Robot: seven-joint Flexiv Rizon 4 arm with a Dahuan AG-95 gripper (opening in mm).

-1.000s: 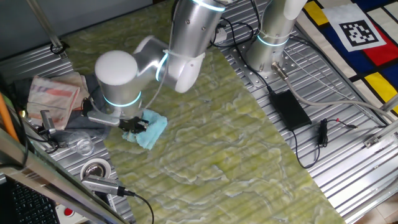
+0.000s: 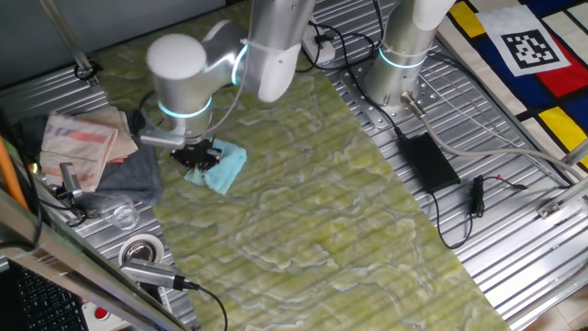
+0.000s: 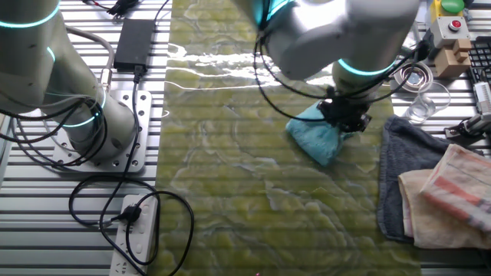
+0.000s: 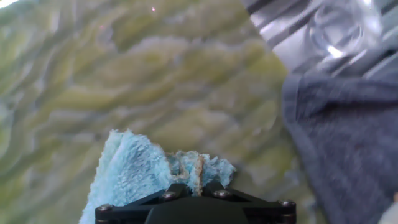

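Observation:
A light blue towel (image 2: 227, 169) is pinched in my gripper (image 2: 204, 162) over the green marbled mat (image 2: 285, 211). In the wrist view the fingers (image 4: 177, 190) are close together, and a bunched fold of the towel (image 4: 134, 168) with a brownish edge rises between them. The rest of the towel spreads to the left of the fingers. From the other side, the towel (image 3: 316, 138) shows below the wrist, on or just over the mat; its exact height is hard to tell.
A dark grey towel (image 3: 399, 165) with a striped cloth (image 3: 460, 188) on it lies along the mat's edge. Close by are a clear glass (image 2: 119, 211) and a round metal cup (image 2: 141, 250). A black power brick (image 2: 428, 163) rests near the arm's base. Most of the mat is bare.
The gripper and blue towel shifted toward the far side of the mat since about a second ago to now. The towel has stayed in the gripper.

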